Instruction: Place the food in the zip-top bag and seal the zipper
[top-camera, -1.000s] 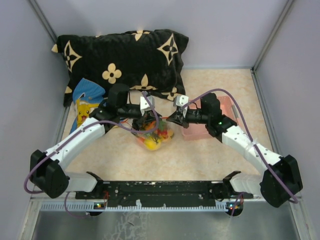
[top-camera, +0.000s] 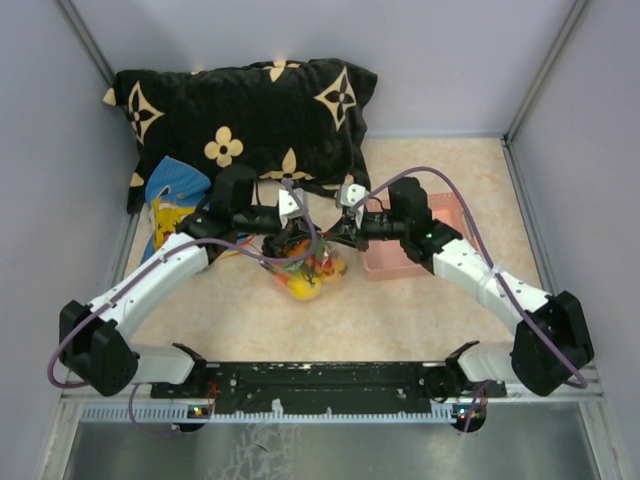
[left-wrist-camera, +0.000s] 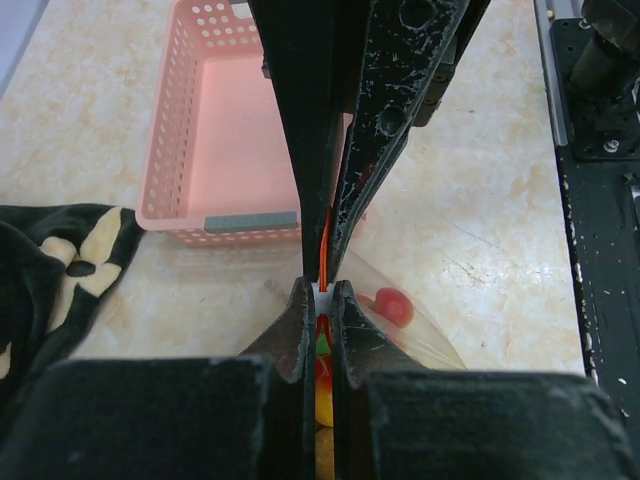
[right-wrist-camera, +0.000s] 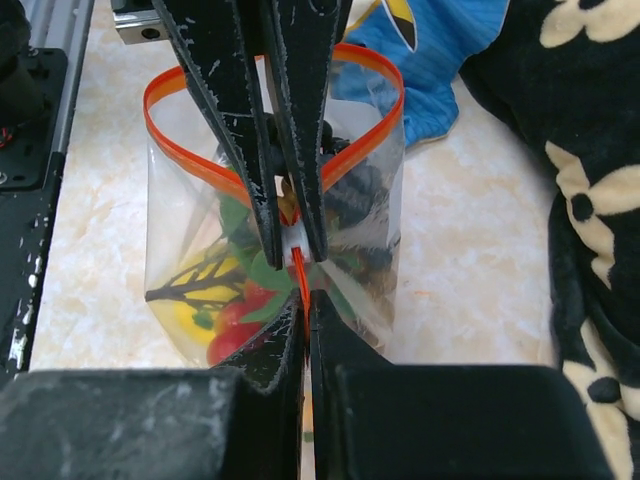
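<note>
The clear zip bag (top-camera: 305, 278) with orange zipper edge holds yellow, red and green food pieces, seen upright below both grippers. My left gripper is shut on the bag's zipper at its white slider, the orange strip running up from it. My right gripper is shut over the orange zipper strip, close in front of the left gripper's fingertips. In the right wrist view the zipper (right-wrist-camera: 368, 145) stands looped open beyond the left gripper's fingers.
A pink basket (top-camera: 400, 263) sits right behind the right arm. A black patterned blanket (top-camera: 240, 120) lies along the back, with a blue cloth (top-camera: 175, 180) at left. The front table is clear.
My right arm has shifted slightly leftward, toward the left gripper, over the last second. The left arm and bag are nearly unchanged.
</note>
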